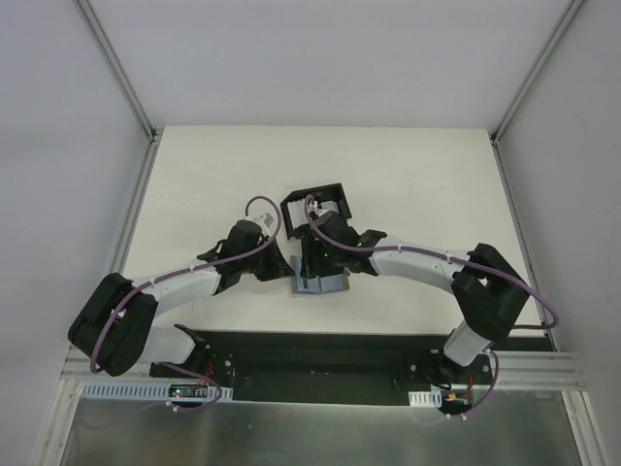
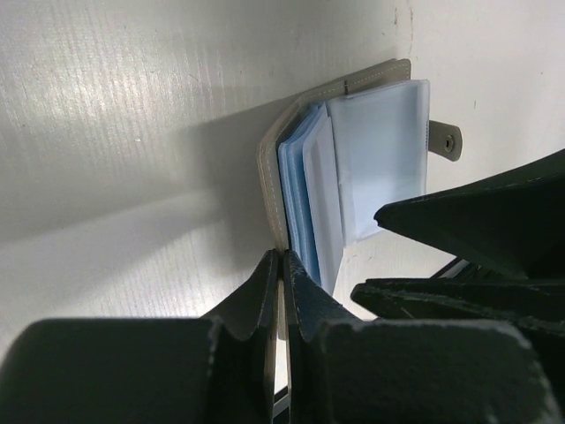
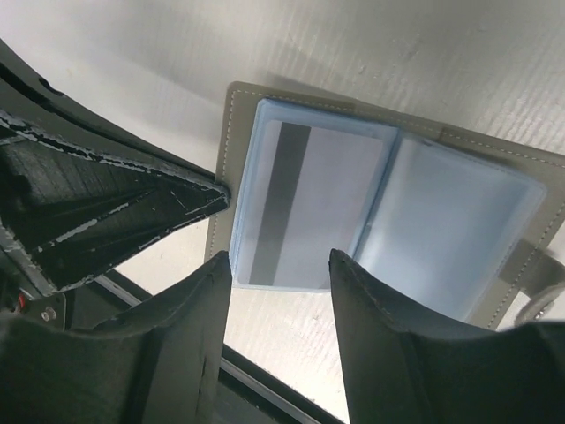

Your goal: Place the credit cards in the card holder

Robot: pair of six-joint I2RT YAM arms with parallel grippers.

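The open card holder (image 1: pixel 330 285) lies near the front middle of the table, with clear sleeves. A card with a dark stripe (image 3: pixel 305 203) sits in its left sleeve in the right wrist view; the other sleeve (image 3: pixel 450 225) looks empty. My left gripper is shut at the holder's edge, the thin flap between or against its fingertips. My right gripper is part open above the striped card, nothing visible between its fingers.
A black tray (image 1: pixel 340 194) with white items stands just behind the holder. The table (image 1: pixel 427 175) is clear at the sides and back.
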